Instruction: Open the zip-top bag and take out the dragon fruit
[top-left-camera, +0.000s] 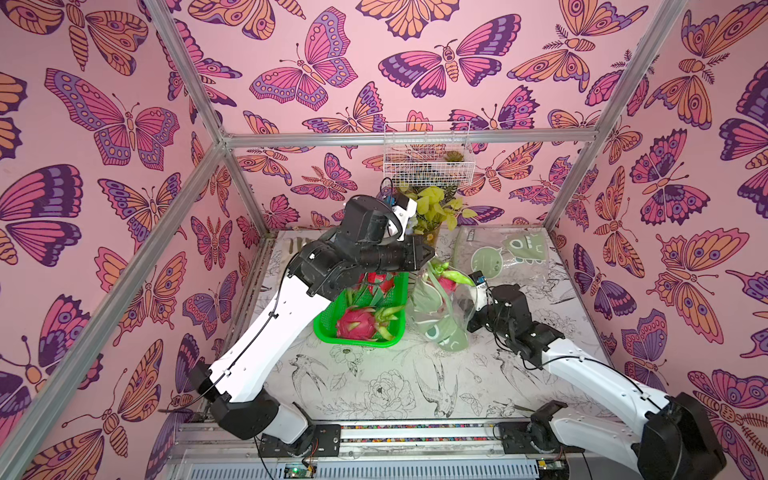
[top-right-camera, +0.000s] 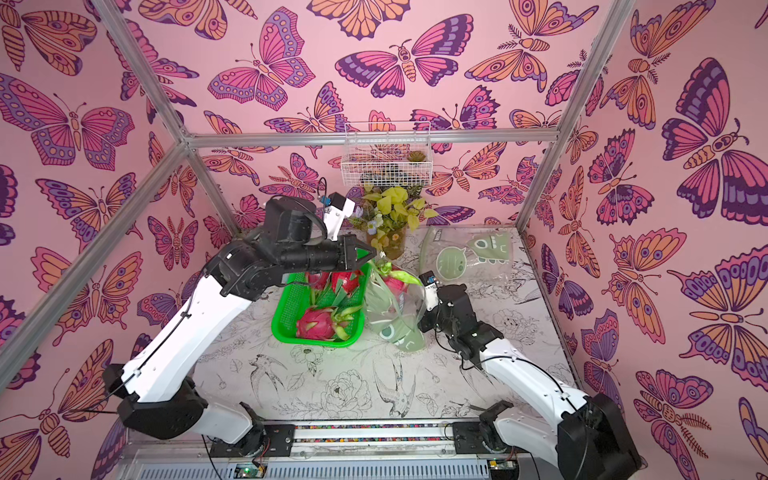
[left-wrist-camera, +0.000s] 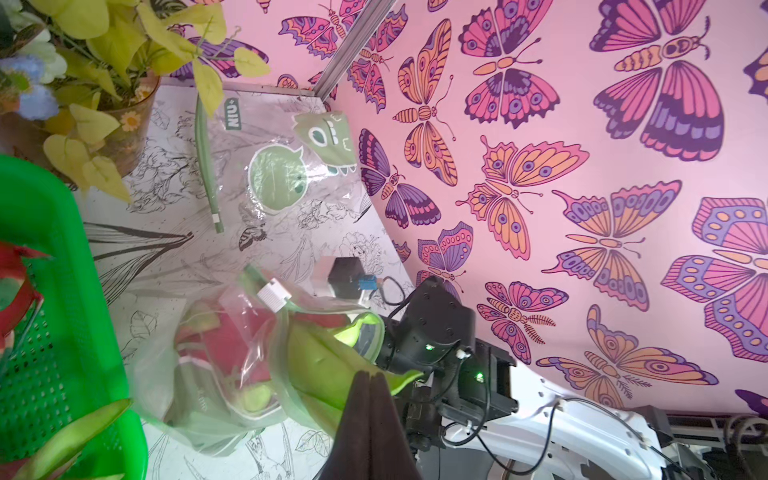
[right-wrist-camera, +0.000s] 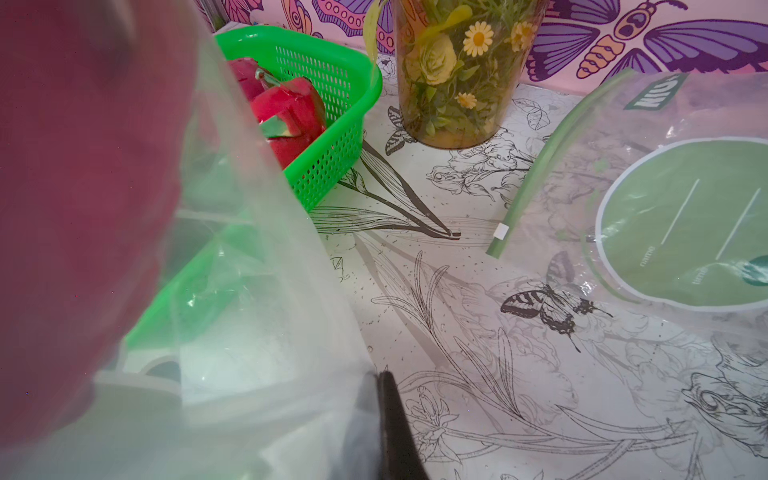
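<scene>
One dragon fruit (left-wrist-camera: 232, 340), pink with long green leaves (left-wrist-camera: 320, 364), sits inside the clear and green zip top bag (left-wrist-camera: 152, 384). The bag's mouth is open, with its white slider (left-wrist-camera: 274, 294) at the rim, and leaves poke out through it. Over the mouth, my left gripper is shut. A leaf runs behind its fingertips; whether they pinch it, I cannot tell. On the bag's right side, my right gripper is shut on the bag film, which runs up to its dark finger. The bag appears held up and tilted.
A green basket (top-right-camera: 320, 343) with several dragon fruits stands left of the bag. Behind are a potted plant (top-right-camera: 388, 224) and a second, flat zip bag (right-wrist-camera: 680, 224). The front of the table is clear.
</scene>
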